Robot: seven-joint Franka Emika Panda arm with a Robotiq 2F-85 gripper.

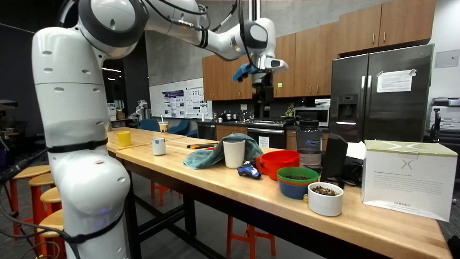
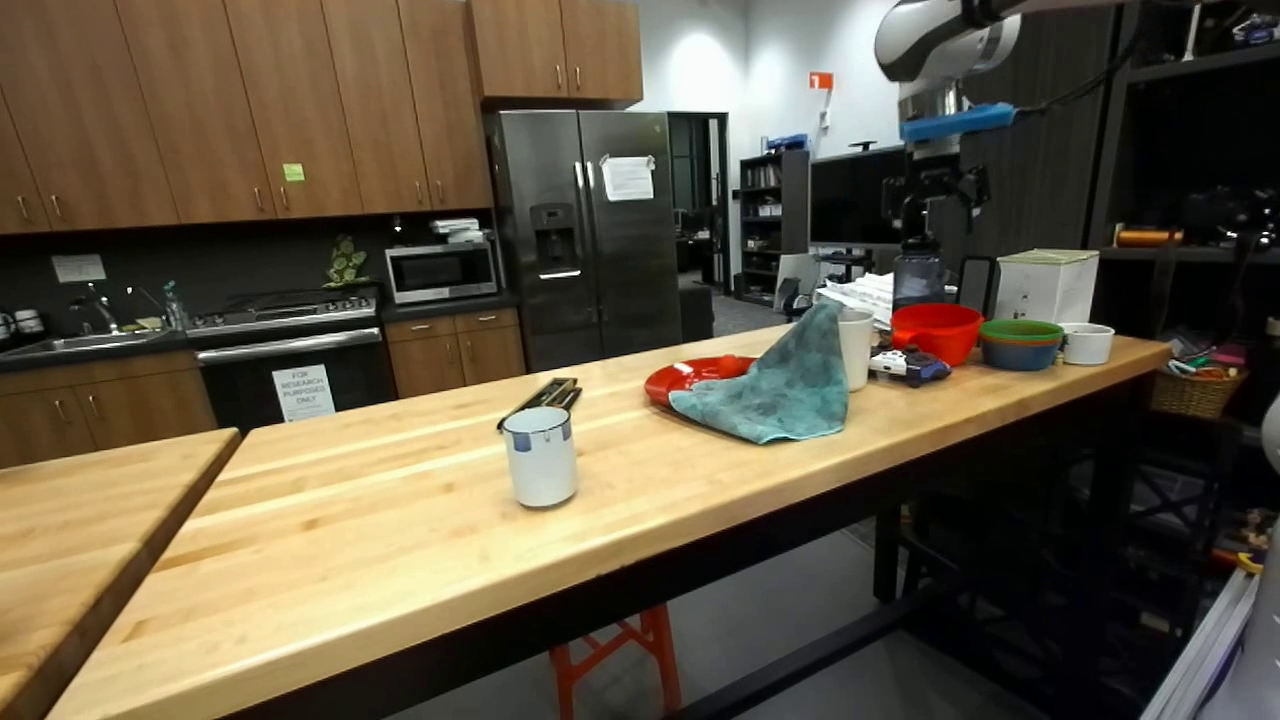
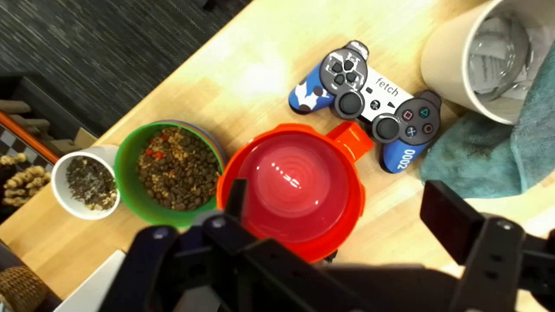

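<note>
My gripper (image 1: 262, 101) hangs in the air above the table, clear of everything on it. In the wrist view its dark fingers (image 3: 448, 221) stand wide apart, open, with nothing held. Below lies a red bowl (image 3: 291, 182) with a handle, empty inside. Against its left side is a green bowl (image 3: 130, 174), nested in others and holding dark beans or seeds. A small white bowl (image 3: 83, 210) with dried leaves sits beside the green one. A blue-and-white game controller (image 3: 387, 91) lies near the red bowl's handle.
A white cup (image 1: 234, 154) stands against a teal cloth (image 2: 786, 384), partly over a red plate (image 2: 672, 382). Behind the bowls are a dark bottle (image 1: 309, 142) and a white box (image 1: 405, 181). An enamel mug (image 2: 542, 462) stands on the clear table part.
</note>
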